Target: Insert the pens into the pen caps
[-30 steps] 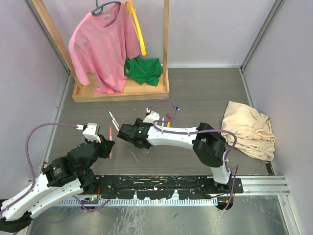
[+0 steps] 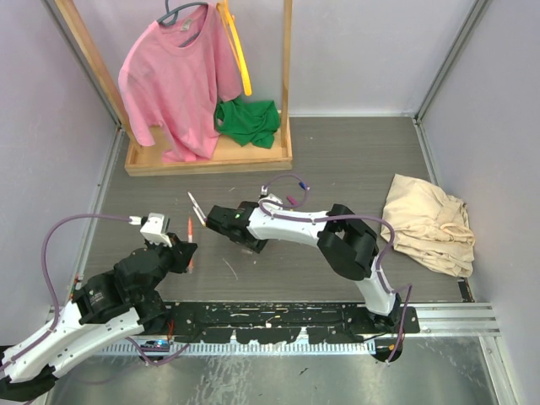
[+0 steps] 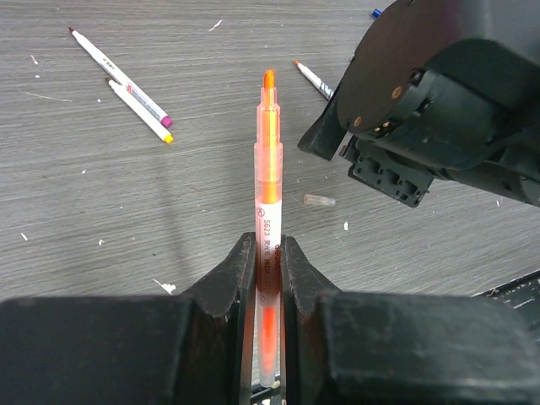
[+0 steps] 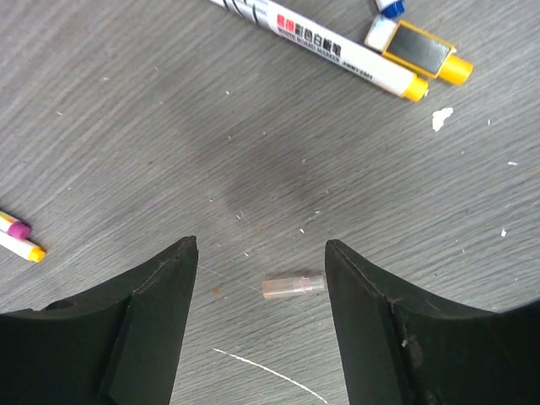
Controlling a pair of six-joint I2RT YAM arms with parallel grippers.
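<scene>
My left gripper is shut on an orange pen (image 3: 268,221), held upright with its bare orange tip (image 3: 269,78) at the top. A small translucent cap (image 3: 319,200) lies on the table, to the right of the held pen in the left wrist view. In the right wrist view the same cap (image 4: 294,286) shows in the space between the fingers of my right gripper, which stands open and holds nothing. From above, the right arm hides the cap.
Two white pens (image 3: 126,78), with magenta and yellow ends, lie beyond the held pen. A yellow-ended white marker (image 4: 342,52) and a yellow cap (image 4: 419,48) lie farther off. Beige cloth (image 2: 429,225) covers the right side. The wooden rack (image 2: 211,159) stands at the back.
The right arm has shifted, its elbow moving left and slightly back, and it now covers more of the pens behind it. The left arm and its pen look unmoved.
</scene>
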